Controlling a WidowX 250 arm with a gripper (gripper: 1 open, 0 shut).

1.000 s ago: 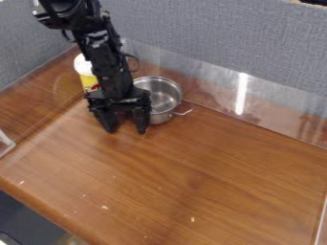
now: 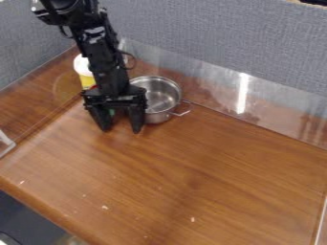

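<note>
My black gripper (image 2: pixel 119 116) is low at the back left of the wooden table, just left of a steel pot (image 2: pixel 163 91) with a wire handle at its lower right. The fingers point down near the pot's front left side; whether anything is between them is unclear. Behind the arm stands a white and yellow object (image 2: pixel 83 67), partly hidden.
Grey panels and a clear strip border the back. A small clear object (image 2: pixel 6 142) sits at the left edge. The front and right of the table are bare.
My gripper has shifted slightly left, away from the pot, over the last second. The pot looks unmoved.
</note>
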